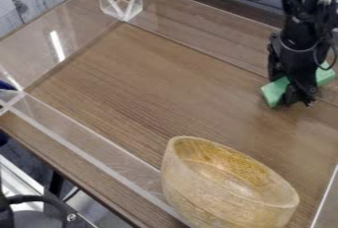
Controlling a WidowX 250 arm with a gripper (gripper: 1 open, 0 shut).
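My black gripper (294, 86) is at the right side of the wooden table, low over its surface. It is shut on a green object (275, 95), which shows on both sides of the fingers and is partly hidden by them. What the green object is, I cannot tell.
A large pale wooden bowl (224, 178) stands at the bottom centre right. Clear plastic walls line the table's edges, with a clear angular piece (122, 5) at the upper left. Dark equipment is at the bottom left corner. The middle of the table is bare.
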